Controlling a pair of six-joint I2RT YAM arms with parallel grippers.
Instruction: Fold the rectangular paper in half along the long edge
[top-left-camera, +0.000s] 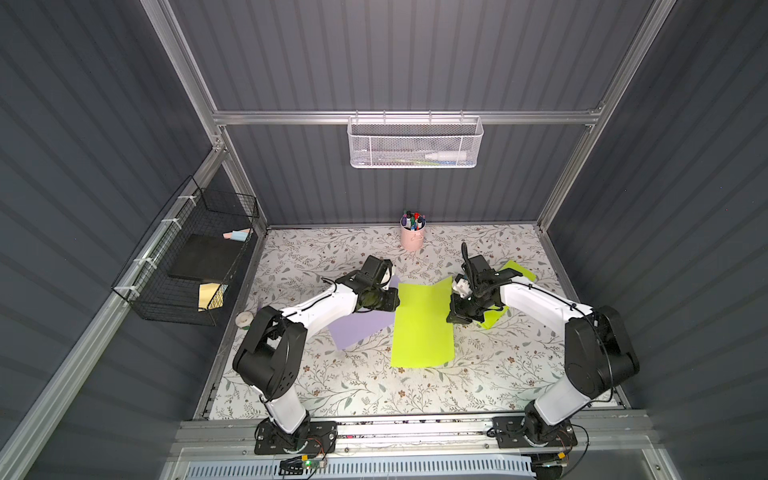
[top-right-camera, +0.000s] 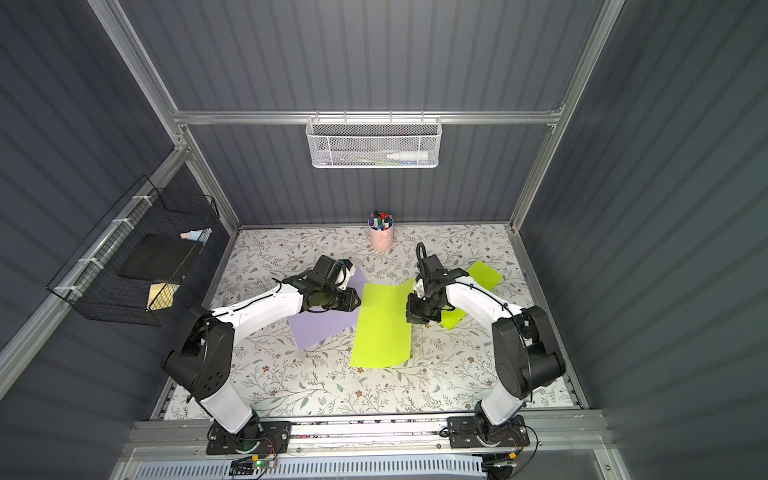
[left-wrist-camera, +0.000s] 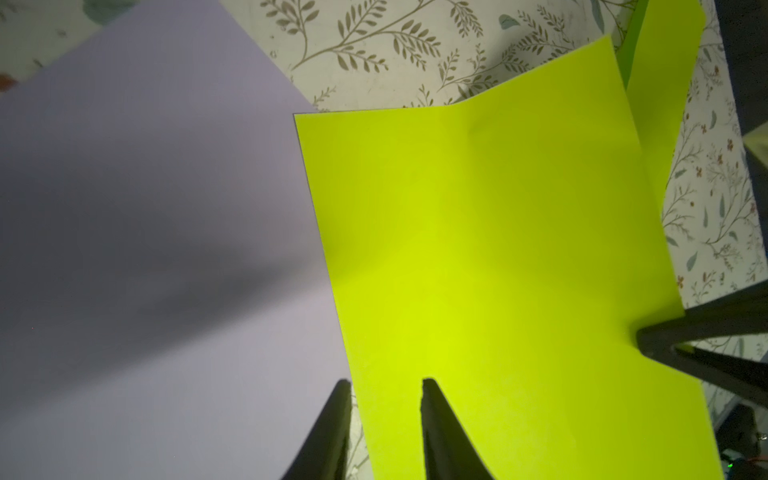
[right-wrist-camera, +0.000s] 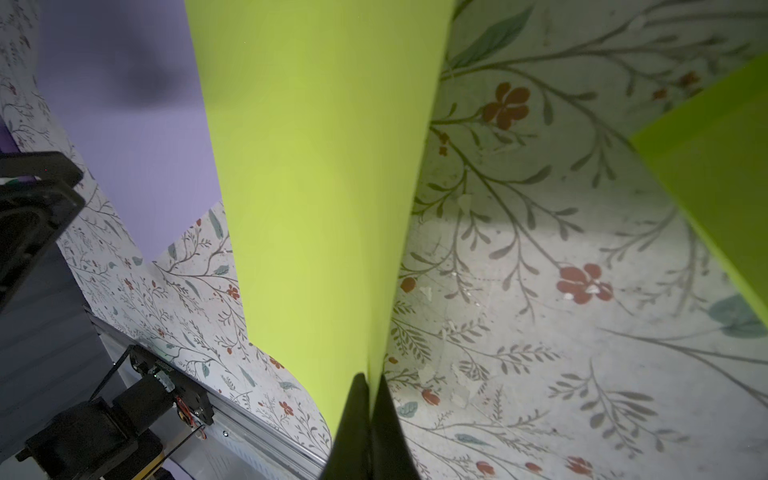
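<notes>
The yellow-green rectangular paper (top-left-camera: 420, 324) lies at the table's middle, its right long edge lifted. My right gripper is shut on that edge, which runs between its fingertips in the right wrist view. My left gripper hovers at the paper's left edge, fingers parted with nothing seen between them but the paper below. A lilac sheet (left-wrist-camera: 152, 264) lies to the left, beside the yellow-green one.
Another yellow-green sheet (top-right-camera: 480, 276) lies to the right, partly behind the right arm. A pink pen cup (top-left-camera: 412, 236) stands at the back. A black wire basket (top-left-camera: 192, 264) hangs on the left wall. The front strip of table is clear.
</notes>
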